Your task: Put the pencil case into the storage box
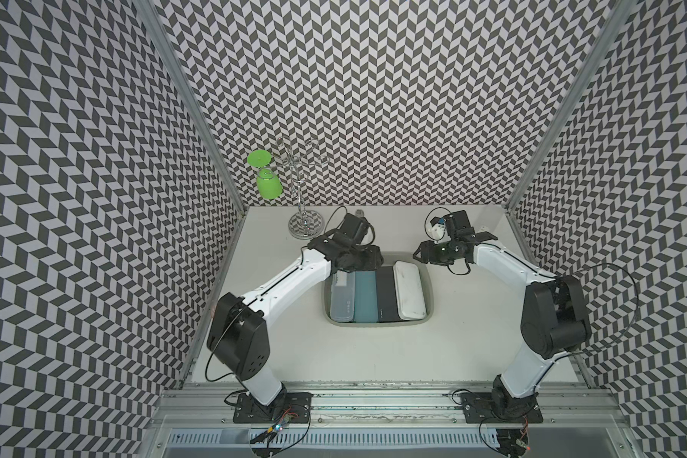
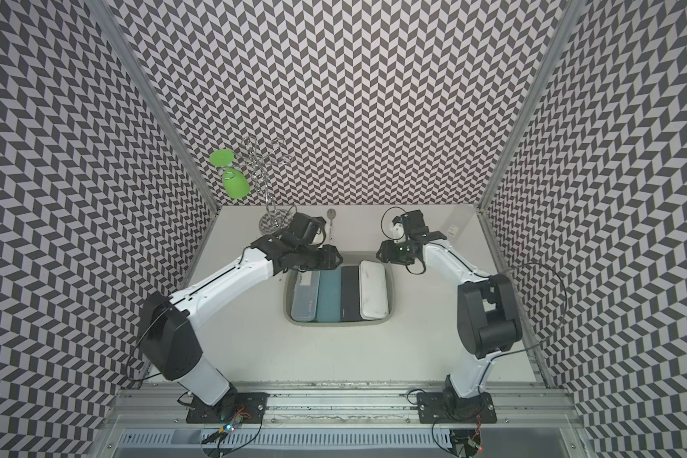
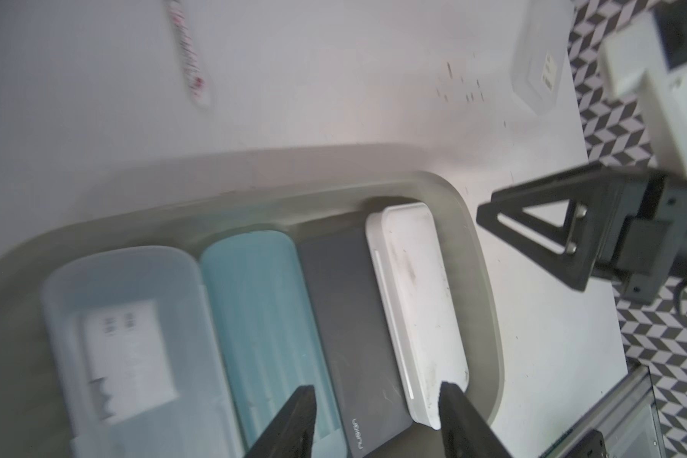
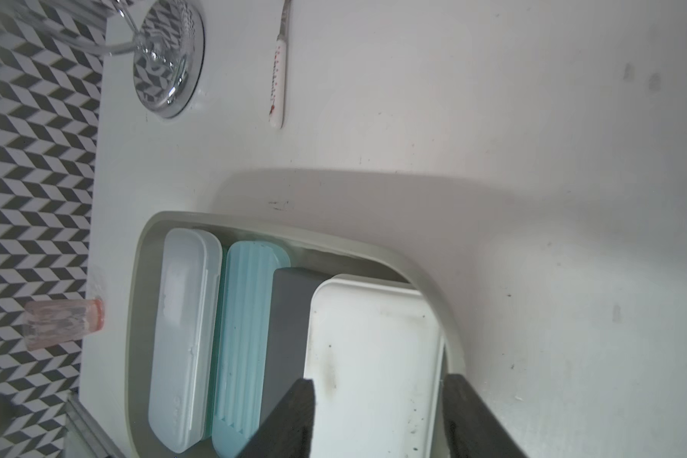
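The grey storage box (image 1: 429,303) sits mid-table with several cases standing side by side in it. From left to right they are a translucent blue case (image 3: 141,358), a teal case (image 3: 263,305), a dark grey case (image 3: 355,336) and a white case (image 3: 427,305). All lie inside the rim, the white one at the right end. My left gripper (image 1: 378,261) hovers above the box's back edge, fingers apart and empty. Just beyond the back right corner hangs my right gripper (image 1: 420,253), also open with nothing held. In the right wrist view its fingers (image 4: 301,404) overlap the white case.
A chrome stand (image 1: 305,223) with a green glass (image 1: 268,184) is at the back left. A spoon (image 4: 278,84) lies behind the box. A pink cup (image 4: 65,322) stands toward the left edge, and a clear container (image 3: 540,61) at back right. The front table is clear.
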